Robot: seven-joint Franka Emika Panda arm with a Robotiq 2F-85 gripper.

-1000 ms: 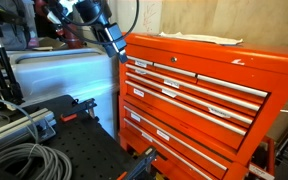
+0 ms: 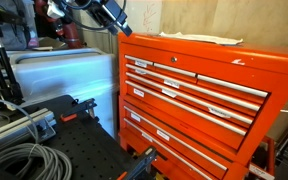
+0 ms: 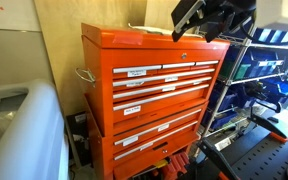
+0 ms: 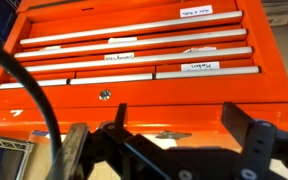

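Note:
The red-orange tool chest (image 2: pixel 189 58) stands across the middle of exterior view 1, its several labelled drawers (image 2: pixel 193 87) all looking shut. Up at the chest's upper left in that view hangs my gripper (image 2: pixel 123 28), apart from it. In the wrist view, the gripper is open, its two dark fingers wide apart and only the chest's orange surface showing between them. Silver drawer handles (image 4: pixel 134 58) with white labels run across the upper part of that view, beyond the fingertips. A round lock (image 4: pixel 105 95) shows on the chest's front.
A black perforated table (image 2: pixel 79 150) carries a coil of grey cable (image 2: pixel 29 160). Wire shelves with blue bins (image 3: pixel 269 62) stand right of the chest in exterior view 2. Some white material (image 2: pixel 199 39) lies on the chest top. Open air lies in front of the drawers.
My gripper has risen steadily in exterior view 1, from beside the upper drawers to above the chest's top edge. The chest and its drawers look unchanged.

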